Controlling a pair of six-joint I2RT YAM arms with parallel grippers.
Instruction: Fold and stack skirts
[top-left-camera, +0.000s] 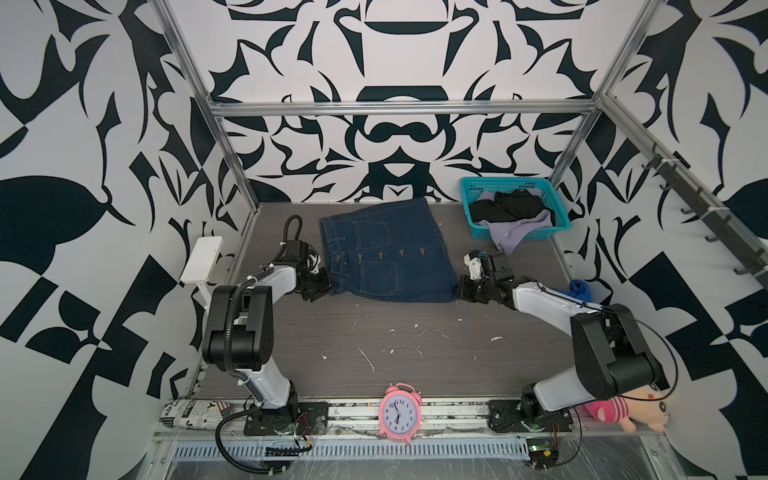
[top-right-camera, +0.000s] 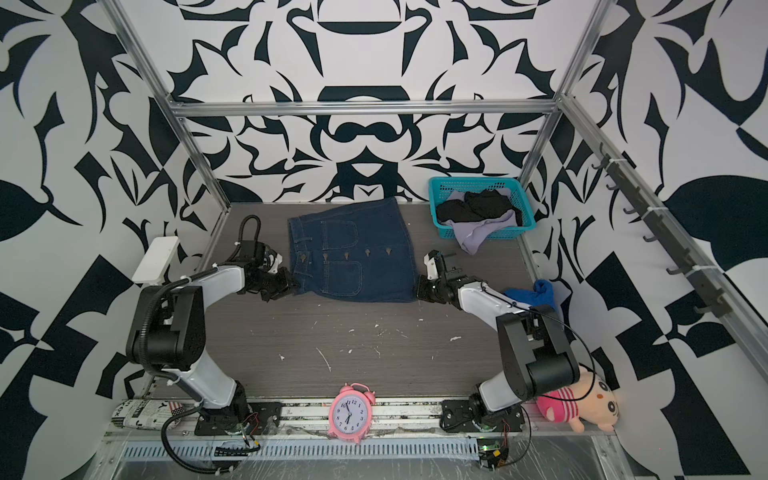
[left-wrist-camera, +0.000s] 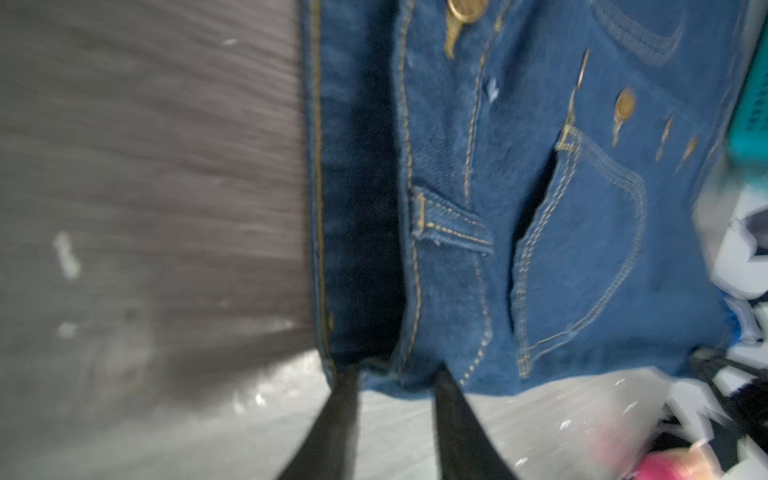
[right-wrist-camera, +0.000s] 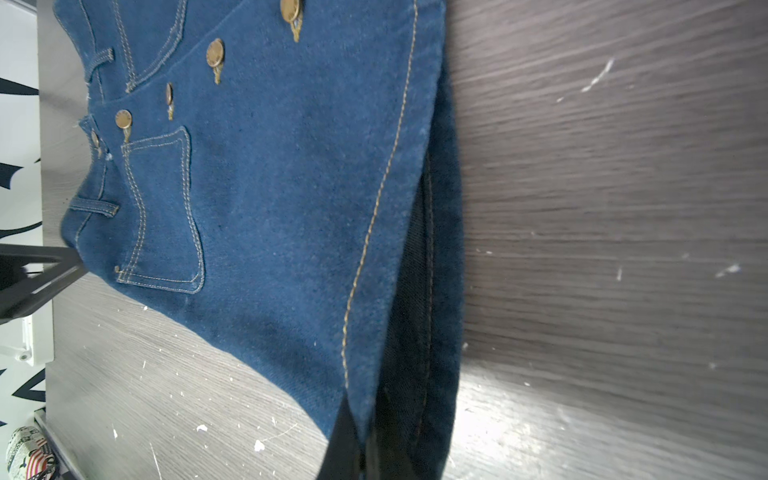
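Observation:
A dark blue denim skirt (top-left-camera: 400, 248) lies spread on the table, waistband to the left, hem to the right, buttons across its middle. My left gripper is at the near waistband corner, fingers part open around or just beside the denim edge; the left wrist view is blurred, so contact is unclear. My right gripper is shut on the near hem corner of the skirt, as the right wrist view shows.
A turquoise basket (top-left-camera: 472, 204) of black and lilac cloth stands at the back right. A blue item (top-right-camera: 540, 292) lies at the right edge. The front middle of the table (top-left-camera: 384, 344) is clear; a pink clock (top-left-camera: 400, 414) sits in front of it.

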